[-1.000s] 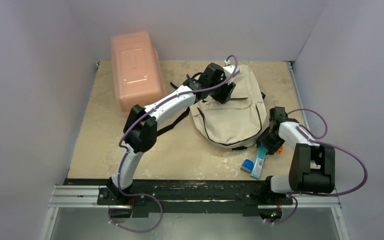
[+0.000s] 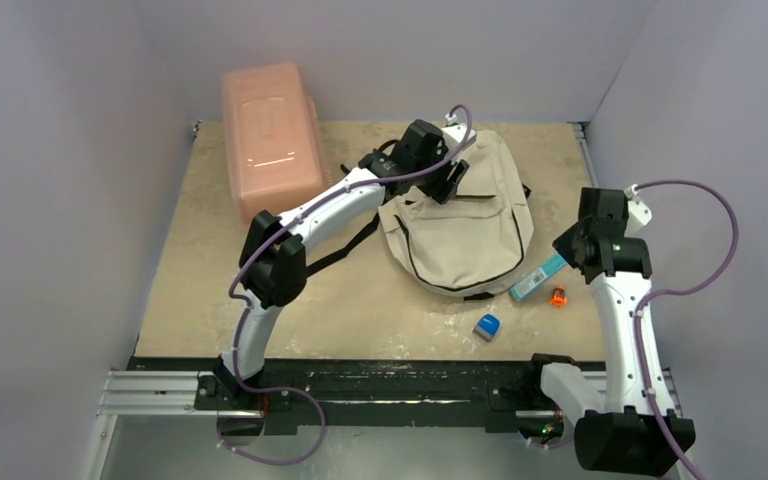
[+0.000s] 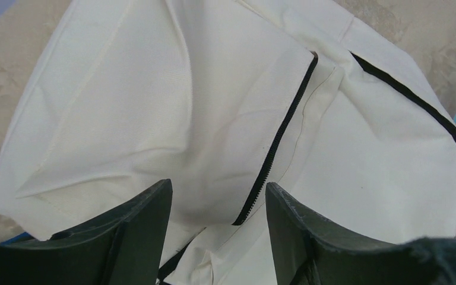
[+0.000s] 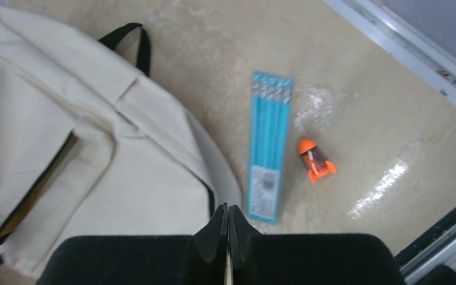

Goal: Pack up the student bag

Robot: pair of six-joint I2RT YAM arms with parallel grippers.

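The cream bag (image 2: 465, 245) lies in the middle of the table, a dark zip (image 3: 271, 154) crossing it in the left wrist view. Over the bag's upper part, my left gripper (image 2: 447, 192) has its fingers apart, and no object shows between them. A flat blue pack of pencils (image 4: 269, 148) rests on the table right of the bag, barcode end nearer the front. Above the pack's far end in the top view is my right gripper (image 2: 566, 248). It is shut, its fingertips together with nothing showing between them. An orange sharpener (image 4: 316, 160) sits right of the pack.
A blue-and-grey item (image 2: 487, 326) lies near the front edge, below the bag. The large pink box (image 2: 278, 140) fills the back left. A black strap (image 2: 345, 248) trails left from the bag. Front-left table is clear.
The right gripper has moved up and rightward in the top view. The pencil pack has shifted the same way and turned, away from the blue-and-grey item. The left arm has barely moved.
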